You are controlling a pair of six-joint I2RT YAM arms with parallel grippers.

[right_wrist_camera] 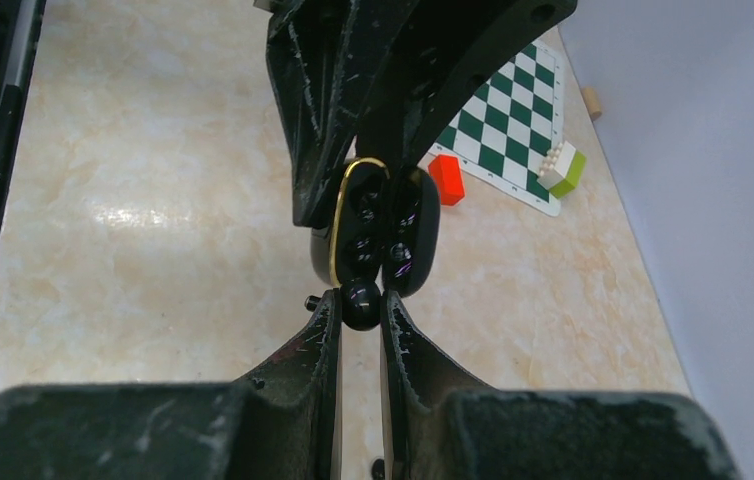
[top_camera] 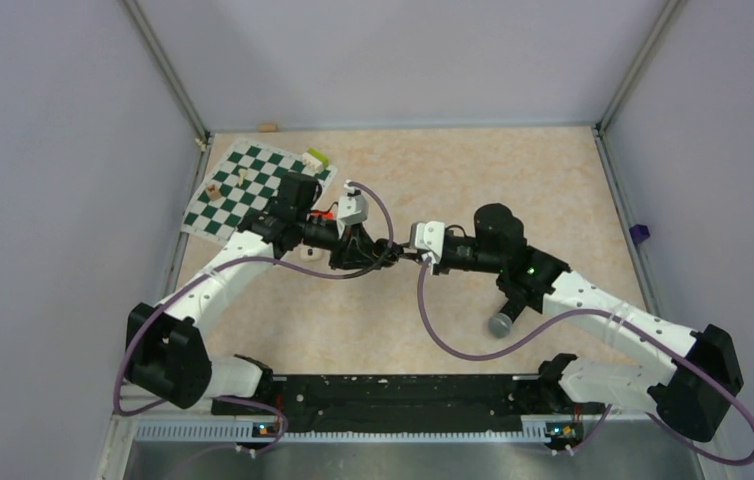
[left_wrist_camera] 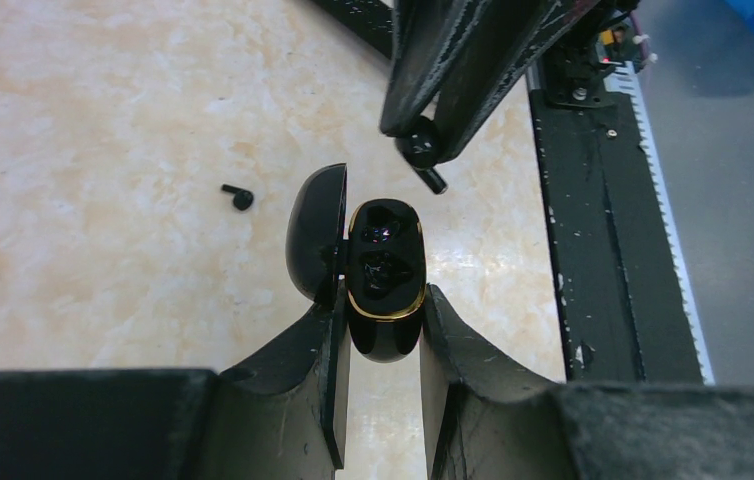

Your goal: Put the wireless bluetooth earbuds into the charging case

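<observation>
The black charging case (left_wrist_camera: 385,262), gold-edged with its lid (left_wrist_camera: 317,235) swung open, sits between the fingers of my left gripper. Both of its hollows show dark and look empty. My right gripper is shut on a black earbud (right_wrist_camera: 361,304), its stem (left_wrist_camera: 433,180) sticking out past the fingertips. In the right wrist view this earbud appears just in front of the case's lower end; whether they touch, I cannot tell. A second earbud (left_wrist_camera: 242,199) lies on the table. From above, both grippers meet near mid-table, their tips hiding the details.
A green-and-white checkered board (top_camera: 253,190) lies at the back left, with a green-and-white block (top_camera: 315,159) at its corner. A red block (right_wrist_camera: 447,179) is near the board. A dark cylinder with a grey end (top_camera: 501,324) lies beneath the right arm. The back right tabletop is clear.
</observation>
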